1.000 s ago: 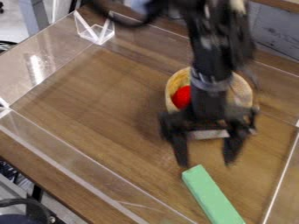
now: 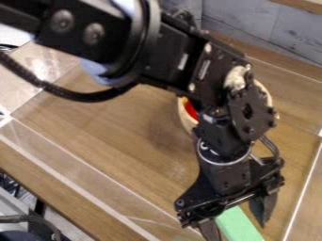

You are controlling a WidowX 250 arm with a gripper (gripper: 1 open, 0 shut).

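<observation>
My black gripper (image 2: 234,218) is low at the lower right of the camera view, fingers open, pointing down over a light green bar (image 2: 238,226). The bar lies on the wooden tabletop, partly hidden by the gripper, between or just under its fingers. Behind my arm, a pale round bowl (image 2: 187,112) holds something red; most of it is hidden by the arm.
The wooden table (image 2: 101,141) is clear on the left and middle. Clear strips run along its left and right edges. A grey wall (image 2: 270,33) stands at the back, and dark equipment and cables sit beyond the lower left edge.
The arm has come down and toward the front, from above the bowl's near side to over the green bar, now covering much of the bar and the bowl.
</observation>
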